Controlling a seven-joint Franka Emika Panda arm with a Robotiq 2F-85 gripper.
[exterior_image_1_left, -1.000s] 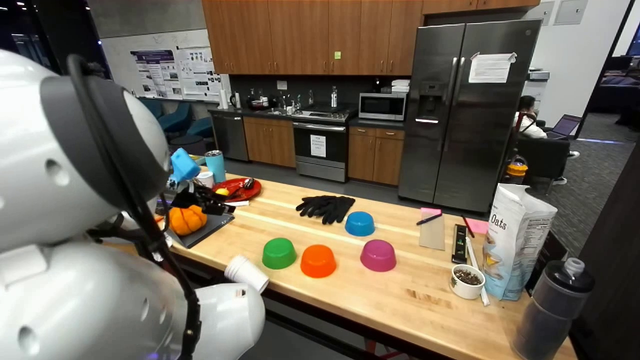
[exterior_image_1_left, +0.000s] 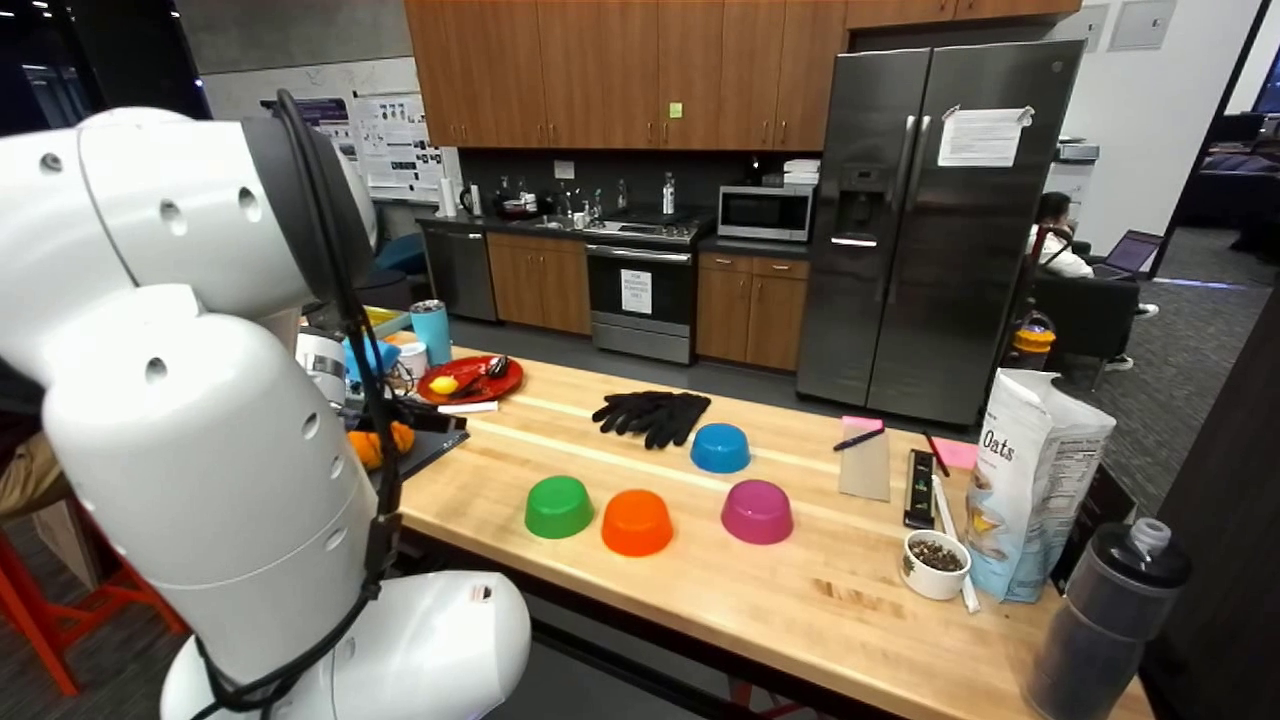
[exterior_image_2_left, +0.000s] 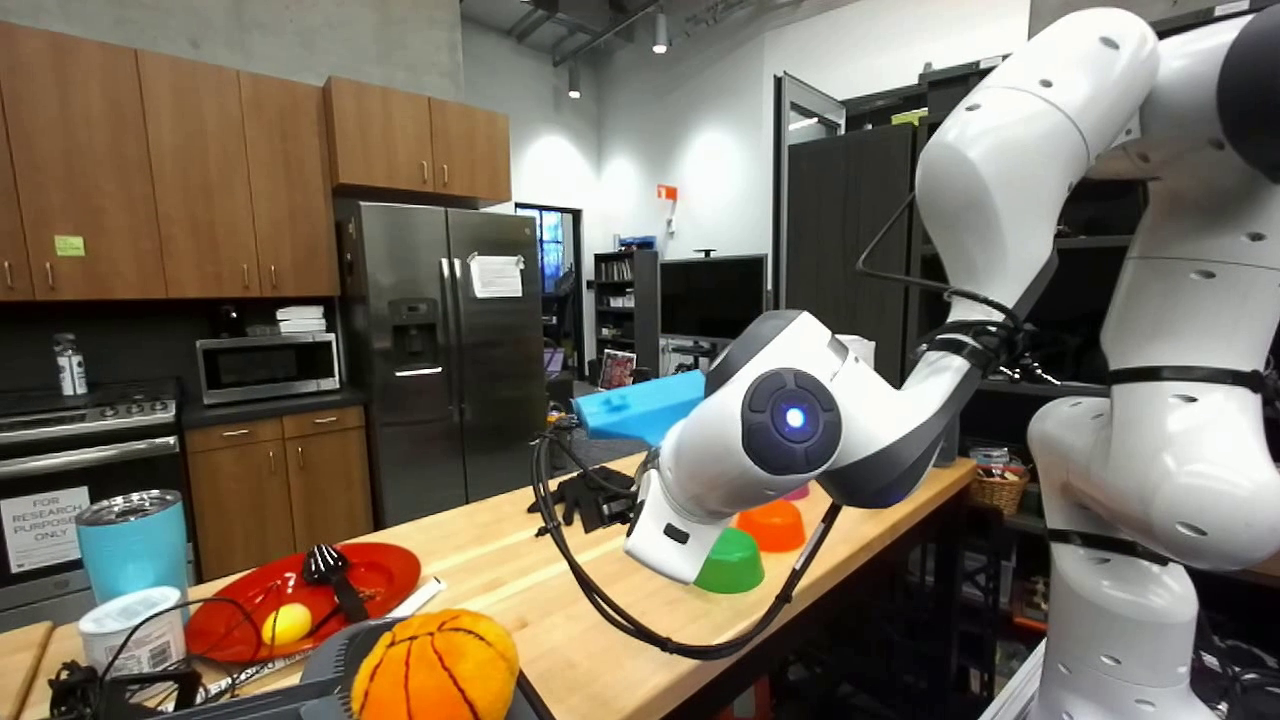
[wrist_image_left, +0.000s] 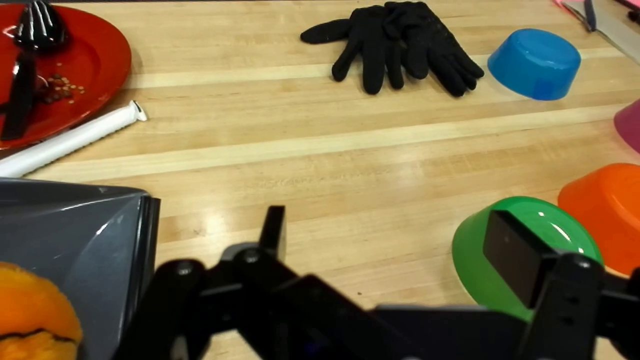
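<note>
My gripper is open over the table, nothing held between its fingers. In the wrist view its right finger (wrist_image_left: 516, 258) overlaps the upturned green bowl (wrist_image_left: 474, 258); whether they touch I cannot tell. The left finger (wrist_image_left: 273, 231) appears over bare wood. An orange bowl (wrist_image_left: 606, 210) sits right beside the green one. Farther back are a blue bowl (wrist_image_left: 534, 66) and a magenta bowl (exterior_image_1_left: 757, 512), both upside down too. An orange plush ball (exterior_image_2_left: 438, 666) with black lines lies in a dark grey tray (wrist_image_left: 72, 222). My arm hides part of that tray in exterior view 1.
Black gloves (wrist_image_left: 396, 48) lie towards the table's back edge. On the left is a red plate (wrist_image_left: 102, 48) with a black utensil, beside a white tube (wrist_image_left: 78, 138). An oats bag (exterior_image_1_left: 1032, 480), a small cup (exterior_image_1_left: 935, 564) and a bottle (exterior_image_1_left: 1110, 624) occupy the right end.
In exterior view 1 the arm has shifted and now covers more of the tray and the orange ball. The blue part by the gripper sits slightly lower. The bowls have not moved.
</note>
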